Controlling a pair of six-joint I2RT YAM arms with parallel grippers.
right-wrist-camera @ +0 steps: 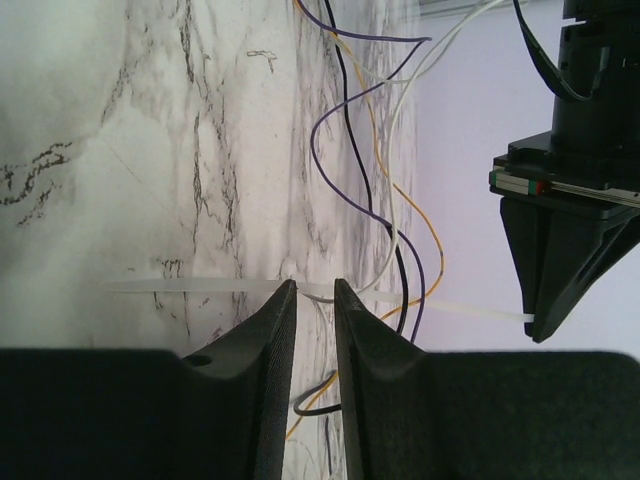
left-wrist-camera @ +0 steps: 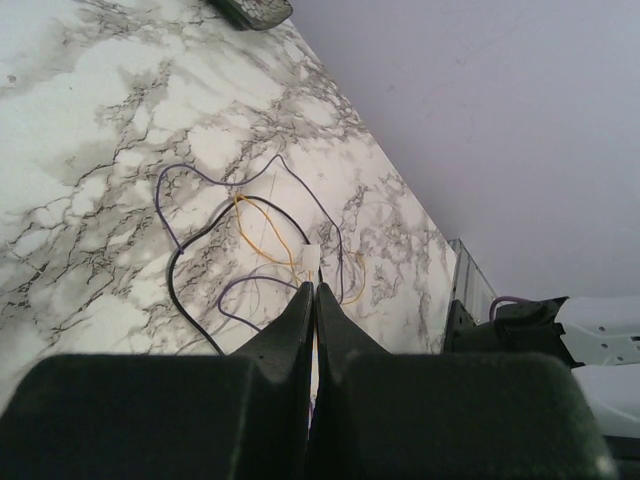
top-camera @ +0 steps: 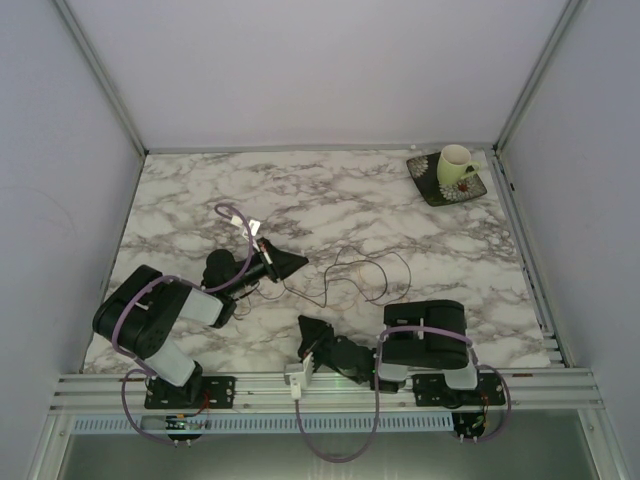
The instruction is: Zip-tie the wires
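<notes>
Several loose wires, purple, black, orange and white, lie curved on the marble table. My left gripper is shut above them, a pale zip tie at its fingertips. In the right wrist view that tie runs level across the wires from the left fingertips. My right gripper has its fingertips a little apart, low near the front edge in the top view, in front of the tie; whether anything is between them is unclear.
A green mug stands on a dark patterned tray at the back right. The back and middle-left of the table are otherwise clear. Walls enclose the back and sides.
</notes>
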